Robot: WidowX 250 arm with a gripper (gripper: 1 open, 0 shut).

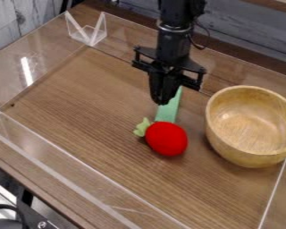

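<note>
My black gripper (168, 76) hangs over the table at upper middle, above and behind a green strip-like object (168, 106) and apart from a red object with a light green top (166, 139), which looks like a toy strawberry or tomato. The two fingers point down; whether anything is between them is not clear. The green strip lies just behind the red object, partly hidden by it.
A wooden bowl (247, 125) stands to the right of the green and red objects. A clear plastic item (86, 27) sits at the upper left. The left and front of the wooden table (74, 125) are clear.
</note>
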